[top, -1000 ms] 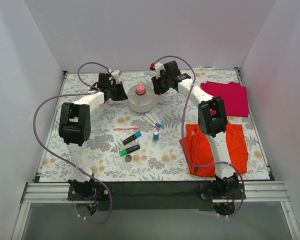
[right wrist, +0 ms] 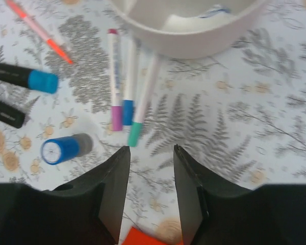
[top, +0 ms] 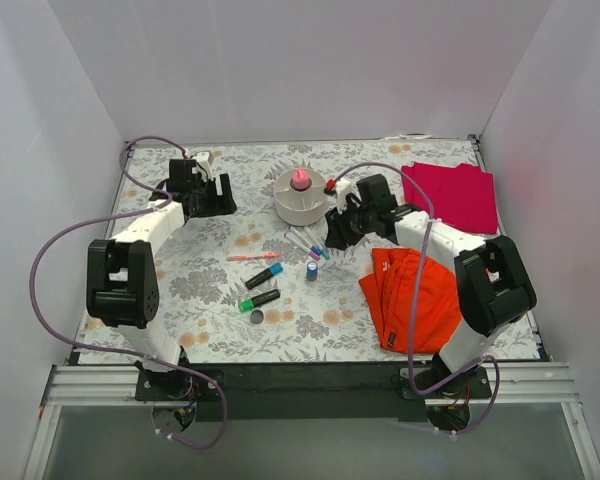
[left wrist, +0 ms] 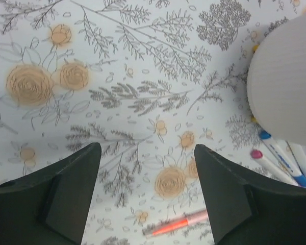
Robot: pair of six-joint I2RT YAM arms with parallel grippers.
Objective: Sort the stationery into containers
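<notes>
A white round divided holder [top: 300, 210] stands at the back middle, a pink item [top: 300, 179] at its centre. In front of it lie three white pens, with purple [right wrist: 117, 118], blue [right wrist: 128, 112] and green [right wrist: 135, 134] ends. My right gripper is open and empty, just short of the green end. Left of the holder, my left gripper is also open with nothing between its fingers. An orange pen [top: 253, 257], a blue-capped black marker [top: 264, 276], a green-ended black marker [top: 260, 299] and a small blue-topped cylinder [top: 312, 271] lie further forward.
A small grey disc [top: 257, 316] lies near the markers. Orange cloth [top: 415, 305] spreads at the front right, and red cloth [top: 458, 198] at the back right. The left side of the patterned table [top: 180, 310] is clear.
The holder has shifted right. Over the last second the holder has shifted slightly right, while my left gripper moved away leftward and my right gripper came forward toward the white pens.
</notes>
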